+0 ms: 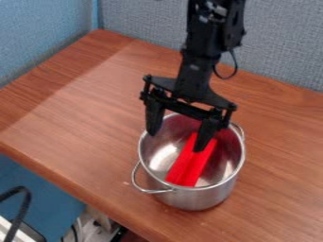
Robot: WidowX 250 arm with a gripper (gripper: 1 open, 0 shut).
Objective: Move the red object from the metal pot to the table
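A red long object (191,166) lies inside the metal pot (150,170), slanting from the far rim down toward the near wall. Over the pot's far half is my black gripper (179,132), its two fingers spread wide apart. One finger (154,119) hangs by the pot's far left rim, the other reaches in beside the red object's upper end. Nothing is gripped between them. Whether the right finger touches the red object, I cannot tell.
Bare wooden table (76,104) stretches out left of the pot, with more free room to the right. A wire handle (139,181) sticks out from the pot's left side. The table's edge runs along the lower left.
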